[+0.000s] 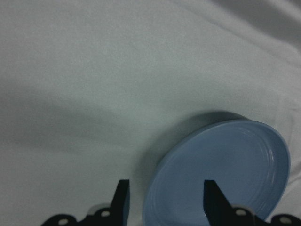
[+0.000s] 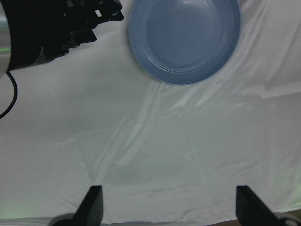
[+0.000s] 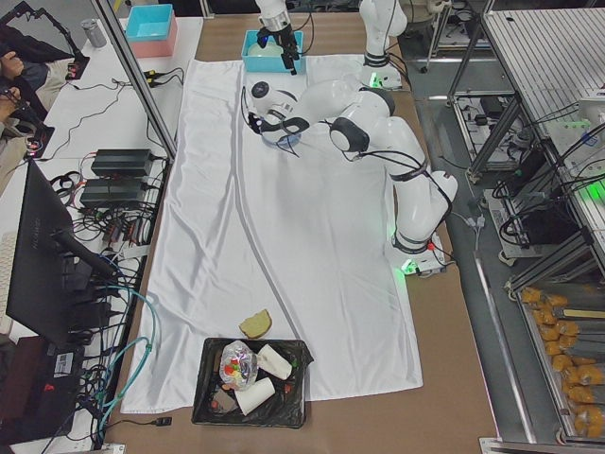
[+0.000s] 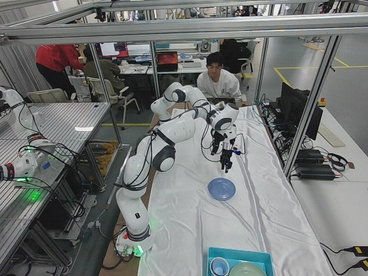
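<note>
A blue plate (image 4: 221, 188) lies on the white cloth below the two arms' grippers. In the left wrist view my left gripper is open just over the plate (image 1: 240, 165), one finger above it and the other over cloth beside its rim, with nothing between them. In the right wrist view my right gripper is open over bare cloth, the plate (image 2: 183, 37) beyond it and the other arm's dark gripper at upper left.
A teal bin (image 4: 213, 253) holds a cup and a green plate. In the camera left view, a yellow sponge (image 3: 255, 323) lies beside a black tray (image 3: 203, 397) of assorted items. The middle of the cloth is clear.
</note>
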